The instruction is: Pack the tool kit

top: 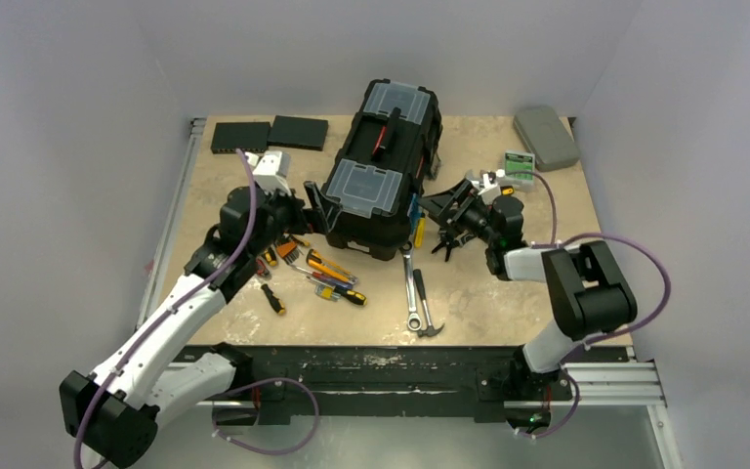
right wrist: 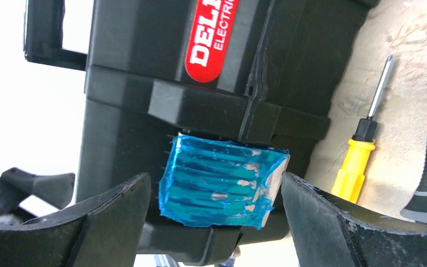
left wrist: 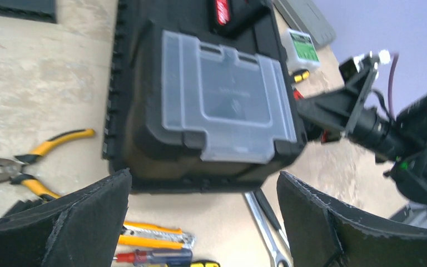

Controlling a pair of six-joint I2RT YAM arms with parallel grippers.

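A black toolbox [top: 375, 156] with clear lid compartments lies closed mid-table. In the left wrist view, my open left gripper hangs over the box's near left, nothing between its fingers. My open right gripper faces the box's right side, where a blue patch [right wrist: 219, 178] sits under a red label [right wrist: 211, 39]; whether it touches cannot be told. Loose tools lie around the box: pliers [left wrist: 61, 142], orange knife [top: 322, 266], wrench [top: 412, 293], hammer [top: 425, 303], yellow screwdriver [right wrist: 353, 167].
Two flat black cases [top: 298, 133] are at the back left; a grey case [top: 545, 138] and a green-topped container [top: 519, 168] are at the back right. The front right of the table is clear.
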